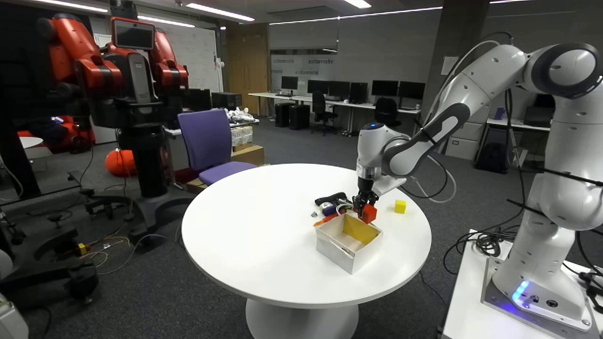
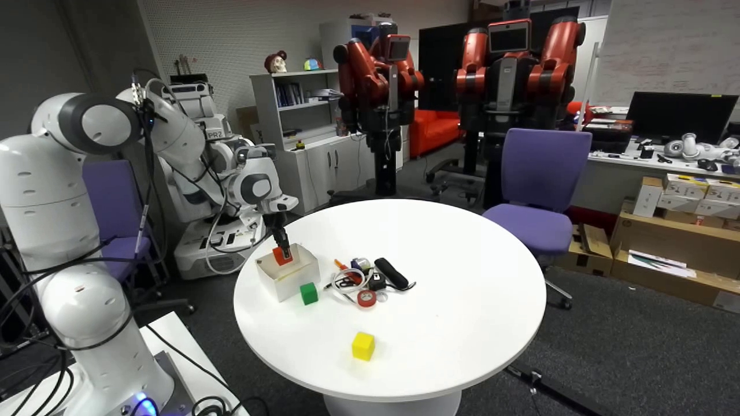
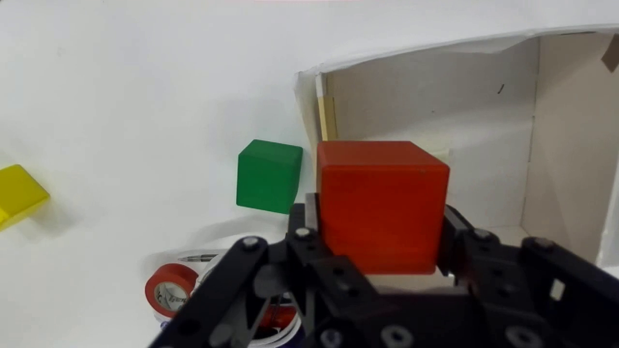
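Note:
Held between the fingers of my gripper is a red cube (image 3: 380,217), its sides pressed by both pads. In the wrist view the cube overlaps the near wall of an open white box (image 3: 493,75), whose inside shows no objects in the visible part. From exterior view 1, gripper and red cube (image 1: 368,213) appear above the rim of the box (image 1: 339,253). A green cube (image 3: 268,177) lies on the table just outside the box wall. Farther off sits a yellow cube (image 3: 20,194), apart from everything else.
On the round white table (image 2: 444,291), a clutter of small items lies close to the box: red tape (image 2: 366,298), a white cable coil (image 2: 346,279) and a black case (image 2: 391,273). Much of the tabletop is bare.

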